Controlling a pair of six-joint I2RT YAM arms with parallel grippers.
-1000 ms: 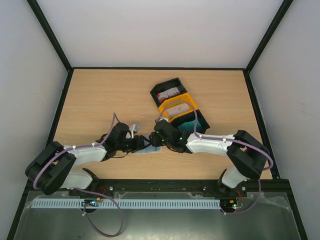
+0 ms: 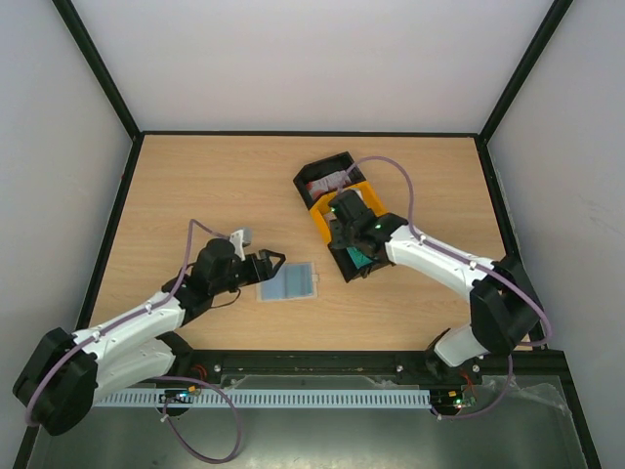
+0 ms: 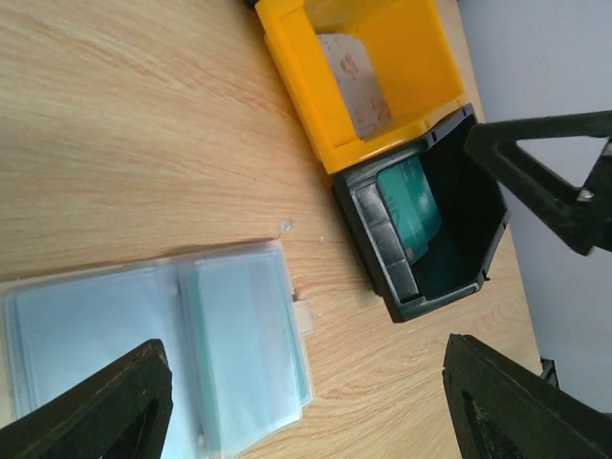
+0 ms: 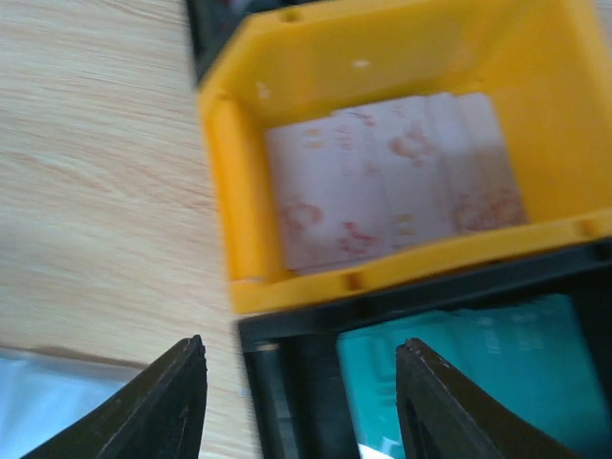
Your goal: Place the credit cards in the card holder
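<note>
The pale blue card holder lies on the table with clear pockets; in the left wrist view a greenish edge shows along its right pocket. Above its left side my left gripper stands open and empty. Teal cards lie in the front black bin, whitish cards with red marks in the yellow bin, and more cards in the rear black bin. My right gripper is above the yellow and front bins, its fingers apart and nothing visible between them.
The rear black bin, yellow bin and front black bin stand in a slanted row right of the holder. My right arm covers part of them in the top view. Bare table spreads at the back left.
My right gripper has moved from beside the holder, back and right, over the bins. The left one has drawn slightly left and back. Earlier, the two were close together over the holder.
</note>
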